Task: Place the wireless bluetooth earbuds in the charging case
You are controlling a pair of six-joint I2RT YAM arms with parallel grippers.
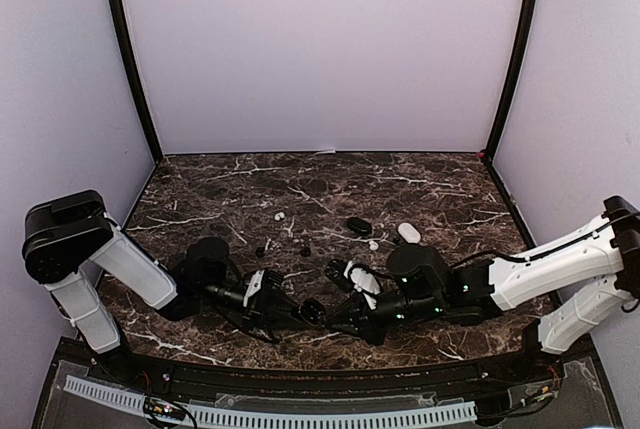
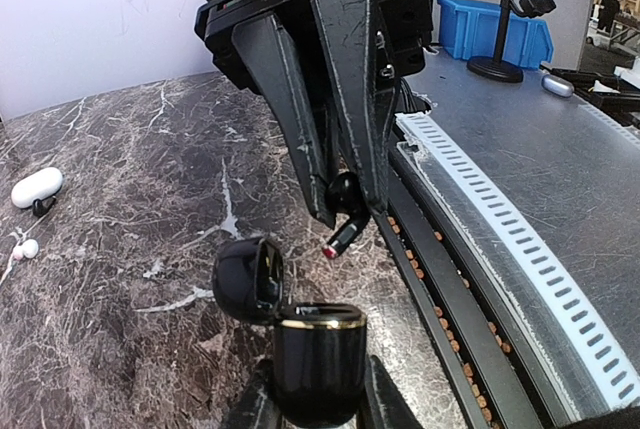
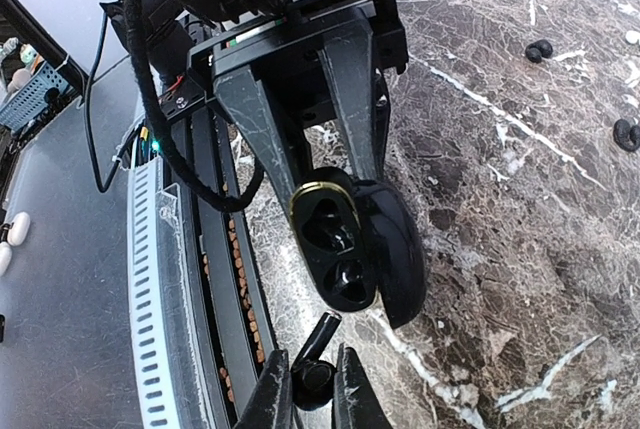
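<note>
My left gripper [image 1: 298, 314] is shut on an open black charging case [image 2: 318, 364], whose lid [image 2: 242, 279] hangs to one side. In the right wrist view the case [image 3: 335, 259] shows two wells at its top. My right gripper [image 1: 338, 319] faces it from the right, shut on a black earbud [image 3: 313, 381]. The earbud's stem points at the case, a short gap from it in the left wrist view, where the stem [image 2: 345, 237] has a red-ringed tip.
On the marble table [image 1: 200, 189] behind the grippers lie a black case [image 1: 359, 225], a white case [image 1: 408, 233] and several small white and black earbuds. The back of the table is clear. A rail runs along the front edge.
</note>
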